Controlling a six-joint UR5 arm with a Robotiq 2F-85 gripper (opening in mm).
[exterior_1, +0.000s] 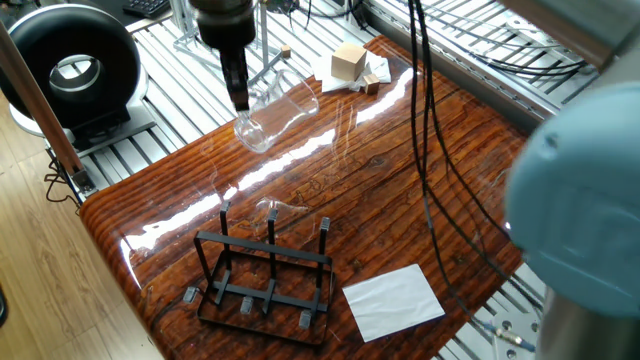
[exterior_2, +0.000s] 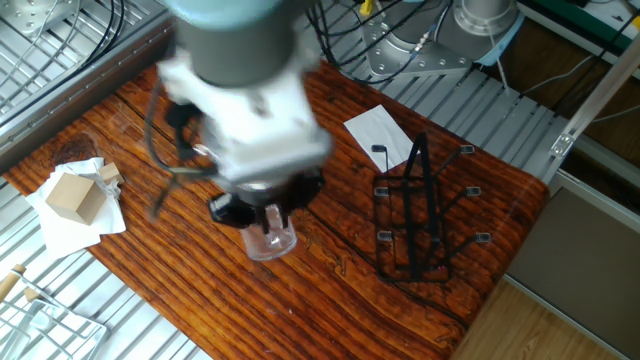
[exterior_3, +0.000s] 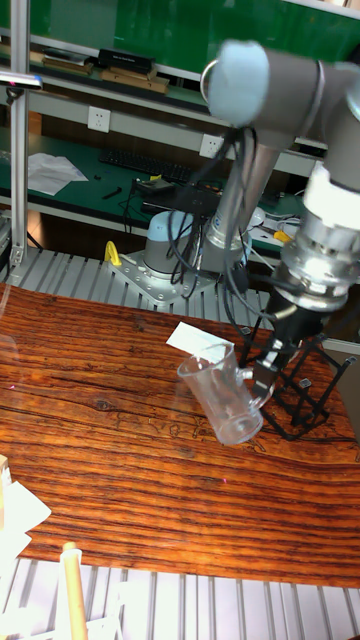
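Observation:
A clear glass cup (exterior_3: 222, 397) hangs tilted above the wooden table, with my gripper (exterior_3: 271, 373) shut on its handle side. In exterior view 1 the dark fingers of the gripper (exterior_1: 242, 104) reach down to the left side of the cup (exterior_1: 284, 110). From exterior view 2 the arm covers most of the grip, and only part of the cup (exterior_2: 270, 238) shows beneath it. A black wire rack (exterior_1: 265, 246) with upright prongs stands on the table, apart from the cup.
A white sheet (exterior_1: 394, 302) lies flat beside the rack. At one table edge, a wooden block (exterior_1: 349, 61) and a smaller block (exterior_1: 371, 84) rest on white paper. Black cables (exterior_1: 420, 130) hang from the arm. The middle of the wooden table (exterior_2: 300, 300) is clear.

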